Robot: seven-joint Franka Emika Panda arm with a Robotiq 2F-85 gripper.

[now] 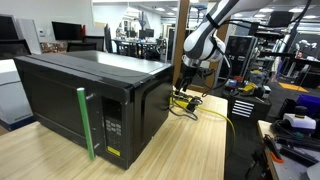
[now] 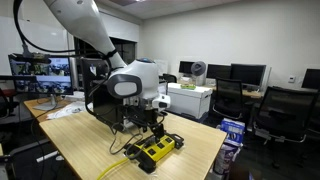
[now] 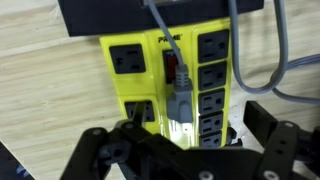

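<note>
In the wrist view a yellow and black power strip point(image 3: 147, 82) lies on the wooden table, with rows of black outlets. Across its middle rests a grey cable connector point(image 3: 180, 100), its cord running up and away. My gripper is open above the strip, its dark fingers point(image 3: 258, 122) apart on either side of the connector and not touching it. In exterior view 2 the arm reaches down over the yellow strip point(image 2: 157, 152). Exterior view 1 shows the gripper point(image 1: 184, 88) low over the strip, behind the microwave's far side.
A large black microwave point(image 1: 120, 100) with a green strip point(image 1: 85, 120) on its front stands on the table. A yellow cord point(image 1: 233, 135) trails over the table edge. Grey cable point(image 3: 270, 85) loops beside the strip. Bare tabletop point(image 1: 195, 150) lies in front.
</note>
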